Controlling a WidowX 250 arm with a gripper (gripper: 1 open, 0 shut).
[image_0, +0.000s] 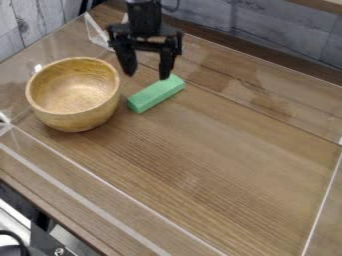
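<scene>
My gripper is at the top centre, above the table behind the green block, its two dark fingers apart and pointing down, with nothing visible between them. A flat green block lies diagonally on the wooden table just in front of the gripper, to the right of a large round wooden bowl. The bowl looks empty.
The wooden table is clear across the right and front. Walls border the back and left edges, and some small pale items at the left side are too small to tell.
</scene>
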